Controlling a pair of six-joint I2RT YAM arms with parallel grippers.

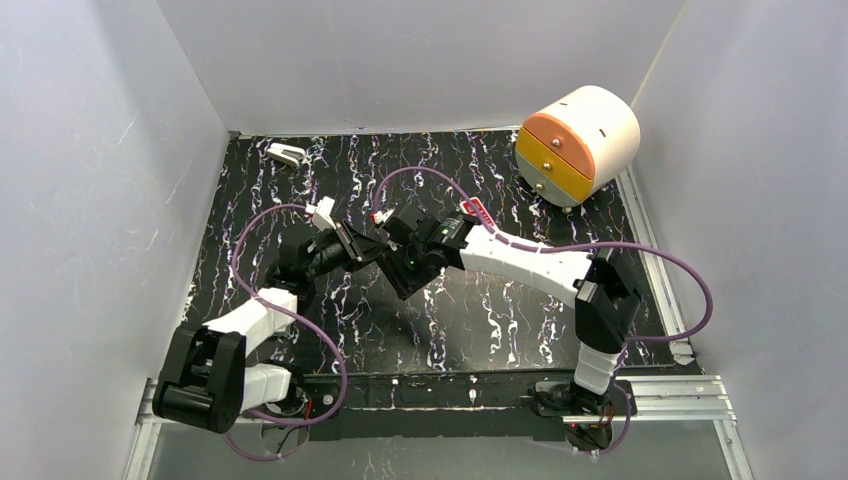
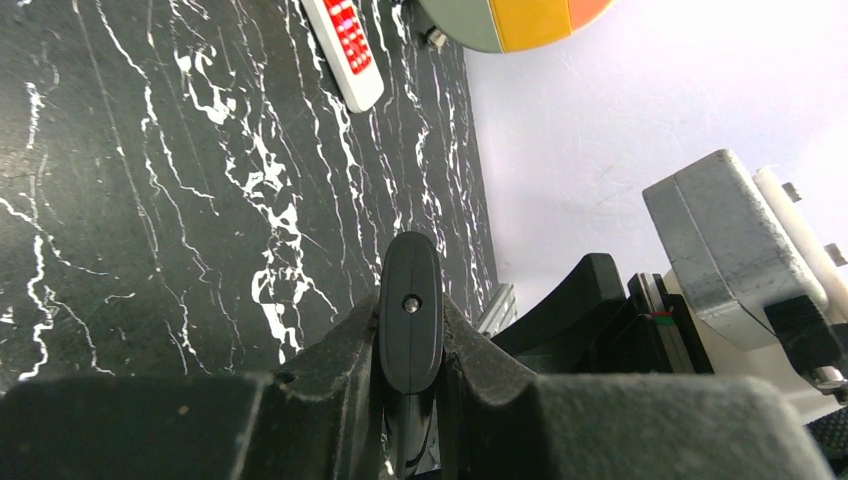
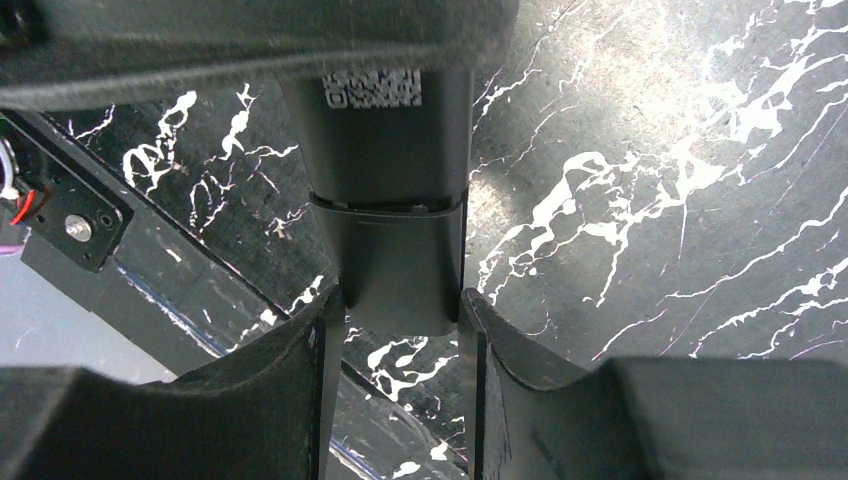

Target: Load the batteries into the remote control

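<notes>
A black remote control point(image 3: 390, 140) is held up between the grippers, its back toward the right wrist camera, with a QR label and a lower cover panel point(image 3: 390, 265). My right gripper is shut on that lower end. My left gripper point(image 1: 365, 245) is shut on the remote's other end, which shows end-on in the left wrist view as a black body point(image 2: 411, 310) with a small screw. Both grippers meet over the middle of the table. No battery can be made out in these views.
A white remote with red buttons point(image 2: 345, 45) lies behind the right arm. A multicoloured drawer unit point(image 1: 577, 147) stands at the back right, a small white object point(image 1: 286, 154) at the back left. The marble table point(image 1: 500, 330) is clear at the front middle.
</notes>
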